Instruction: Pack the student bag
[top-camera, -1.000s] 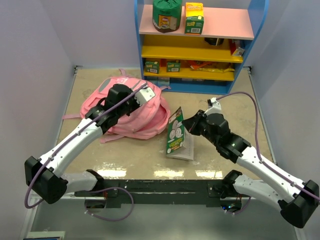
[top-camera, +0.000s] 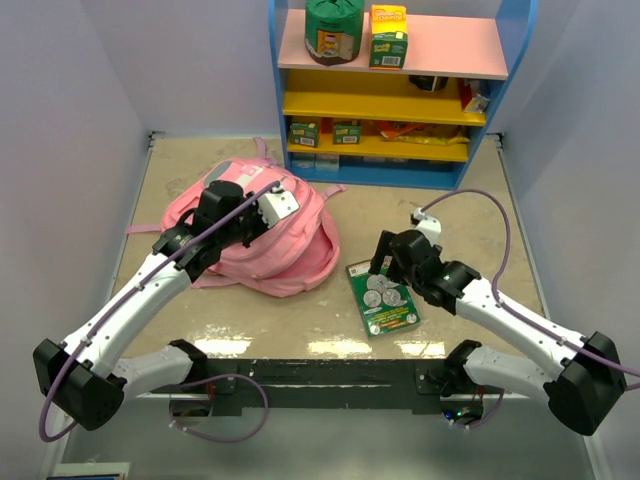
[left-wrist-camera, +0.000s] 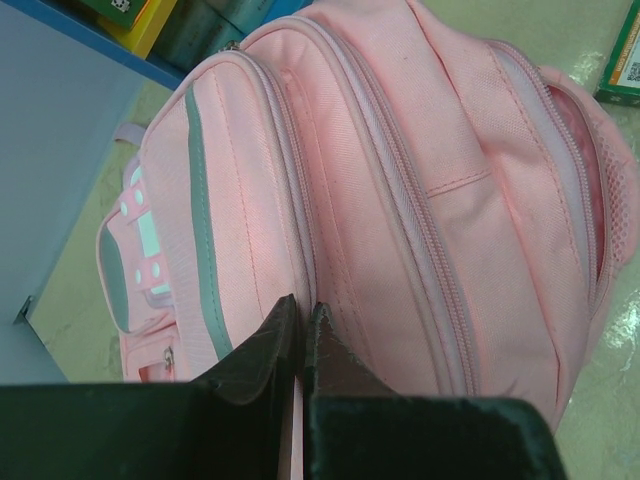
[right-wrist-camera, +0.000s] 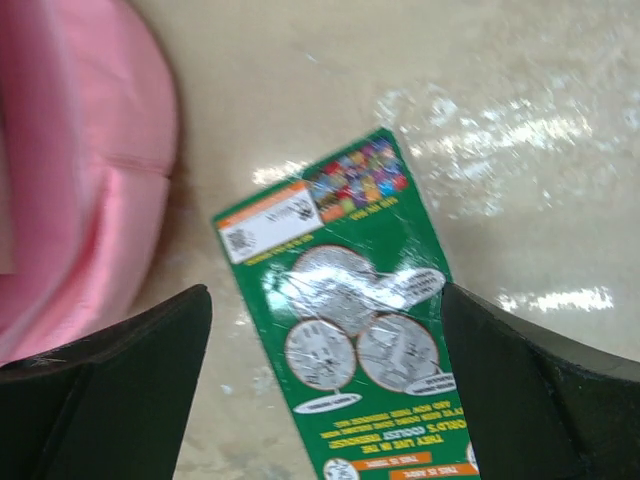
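The pink bag (top-camera: 290, 250) lies at the left of the floor; its folds and zippers fill the left wrist view. My left gripper is shut on the piped edge of the bag's fabric (left-wrist-camera: 340, 180). A green book (top-camera: 388, 308) with round pictures on its cover lies flat to the right of the bag, apart from it. Over the book's upper end is my right gripper (top-camera: 385, 258), open, with its fingers (right-wrist-camera: 140, 385) spread wide. In the right wrist view the book (right-wrist-camera: 350, 340) shows between and beyond those fingers, not gripped.
A blue shelf unit (top-camera: 375, 174) stands at the back, holding a green roll (top-camera: 333, 30), a yellow-green box (top-camera: 388, 36) and small boxes (top-camera: 305, 130). Bare floor (top-camera: 480, 225) lies right of the book.
A second ago the book was tilted up beside the bag at my right gripper; now it lies flat. My right gripper has opened and turned down over it. The left arm shifted slightly left with the bag.
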